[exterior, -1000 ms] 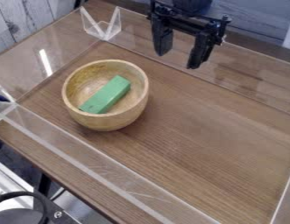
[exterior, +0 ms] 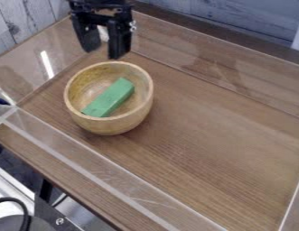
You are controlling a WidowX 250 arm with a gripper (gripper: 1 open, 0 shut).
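Note:
A cream bowl [exterior: 137, 78] sits left of centre on the wooden surface, with a green block [exterior: 109, 97] lying tilted inside it. My gripper [exterior: 103, 43] is above the bowl at its back, pointing down, dark and open. Its fingers are small and dark in this view.
The wooden surface to the right and front of the bowl is clear. Pale edges run along the left side and the far right corners.
My gripper has moved leftward from the back right to above the back of the bowl. The bowl and green block look unchanged.

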